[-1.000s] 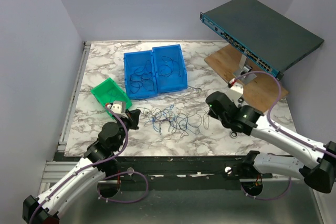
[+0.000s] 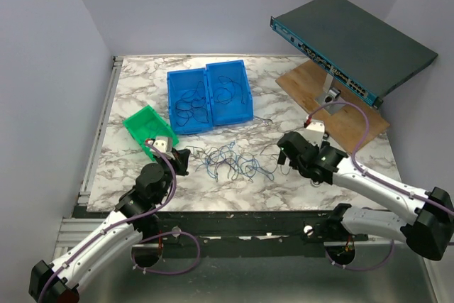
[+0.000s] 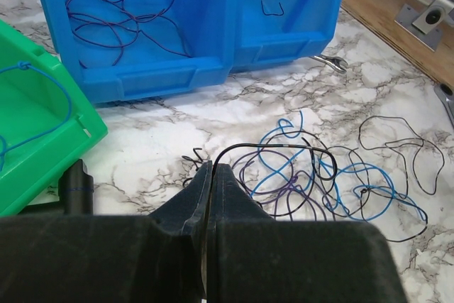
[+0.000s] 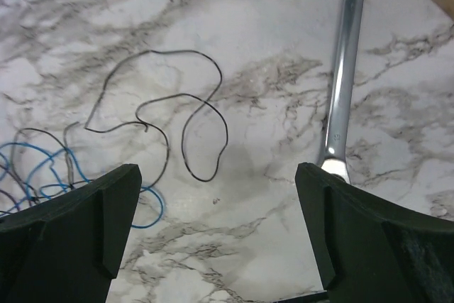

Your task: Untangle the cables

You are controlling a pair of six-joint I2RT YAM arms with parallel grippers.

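Observation:
A loose tangle of black, blue and purple cables lies mid-table. At its left end my left gripper is shut on a thin black cable, which runs down between its fingers and arcs back to the tangle. In the right wrist view, black cable loops spread flat on the marble, and blue cable shows at the left. Over these loops my right gripper stands open, its fingers wide apart and nothing held between them.
Two blue bins with cables inside stand at the back. A green bin holding blue cable is beside the left gripper. A wrench lies right of the loops. A rack unit overhangs the wooden board.
The right gripper shifted slightly over the tangle's right side. The right-hand black loops lie farther right than a second ago. The left arm is nearly still.

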